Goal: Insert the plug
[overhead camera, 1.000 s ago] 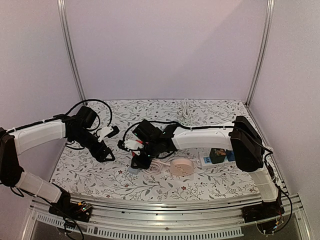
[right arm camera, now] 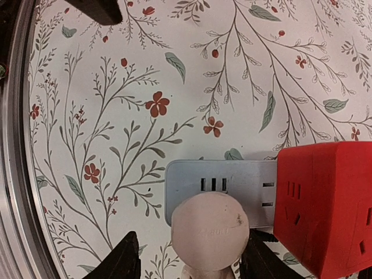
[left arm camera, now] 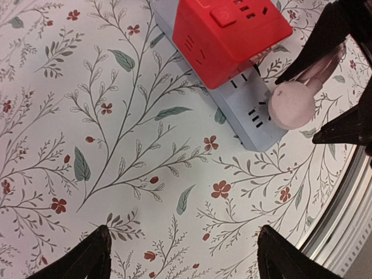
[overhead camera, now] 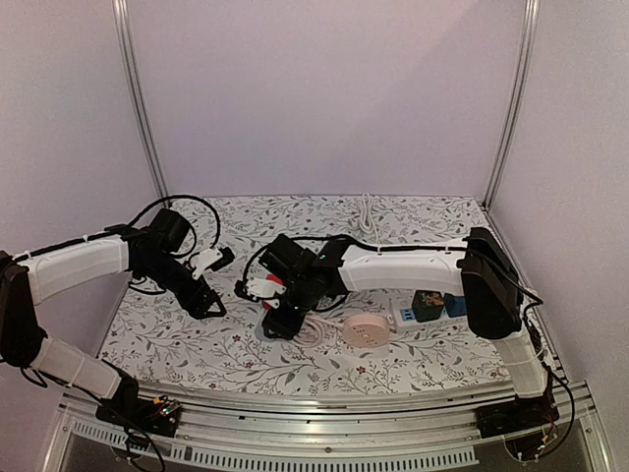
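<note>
The pale plug stands between the right gripper's fingers, with a gap to one of them. That right gripper is open, at the near end of the grey power strip. In the left wrist view the plug's round head overlaps the strip's edge, beside bare slots. Whether its prongs sit in any slot is hidden. A red block-shaped adapter sits on the strip behind the plug. To the left, my left gripper hangs open over bare table with nothing between its fingers.
A round pinkish object lies right of the right gripper, with a coiled cable nearby. A second strip carries a dark block. Another cable bundle rests at the back. The front table is clear.
My right gripper has shifted slightly to the right and toward the front. The round pinkish object has slid a little to the right. The left arm has not visibly moved.
</note>
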